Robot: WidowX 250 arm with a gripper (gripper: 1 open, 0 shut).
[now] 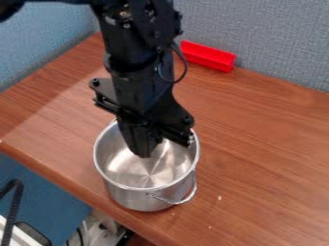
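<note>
My black gripper [144, 142] is lowered over a steel pot [146, 190], its tip at or inside the pot's rim on the far side. The gripper looks shut, with nothing visible between its fingers. The pot stands upright near the table's front left edge, its wire handle hanging at the front. The gripper and arm hide the back of the rim.
A red block [209, 55] lies at the back against the grey padded wall. The wooden table [270, 154] is clear on the right and at the left. Below the front left edge are cables and a blue surface.
</note>
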